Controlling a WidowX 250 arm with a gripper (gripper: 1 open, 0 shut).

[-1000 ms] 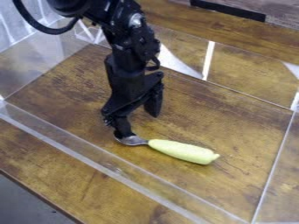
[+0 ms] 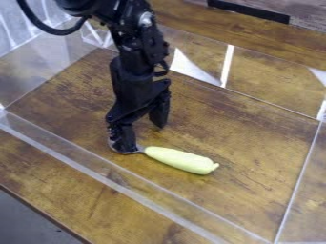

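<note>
A utensil with a fat pale yellow-green handle [image 2: 181,160] lies diagonally on the wooden surface, its metal head toward the left. My black gripper [image 2: 137,133] is low over that head, with one finger down beside it at the left, hiding most of it. The fingers stand apart, open.
Clear plastic walls [image 2: 287,172] edge the wooden floor [image 2: 235,133]. Bare wood is free to the right of the arm and at the front left.
The utensil has slid a little to the left and slightly toward the back, and my gripper has shifted slightly to the left too, staying low at its head.
</note>
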